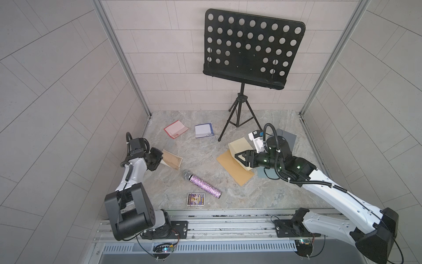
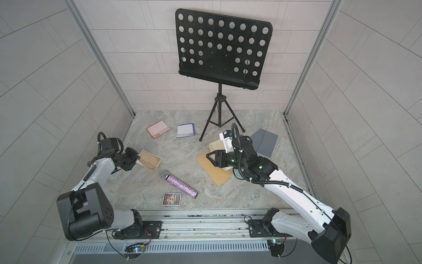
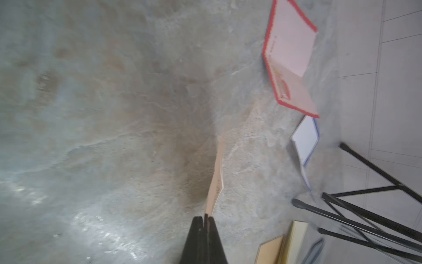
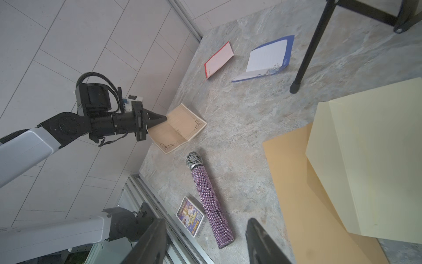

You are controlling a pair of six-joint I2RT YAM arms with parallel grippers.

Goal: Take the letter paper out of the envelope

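Note:
A tan, creased letter paper (image 4: 178,127) with ornamented corners is raised at the left of the work area. My left gripper is shut on its edge, and the paper (image 3: 215,189) shows nearly edge-on there in the left wrist view. To the right lies an orange-tan envelope (image 1: 233,168), flat on the floor, with a cream folded sheet or flap (image 4: 382,154) standing over it. Whether the cream piece is part of the envelope I cannot tell. My right gripper (image 1: 240,161) is open above these, its fingers (image 4: 153,239) wide apart with nothing between them.
A glittery microphone (image 1: 205,186) and a small picture card (image 1: 195,199) lie in front. Red (image 1: 176,129) and blue (image 1: 204,130) cards stand open behind. A music stand (image 1: 241,101) rises at the back, and grey sheets (image 2: 262,143) lie right. Mid-floor is clear.

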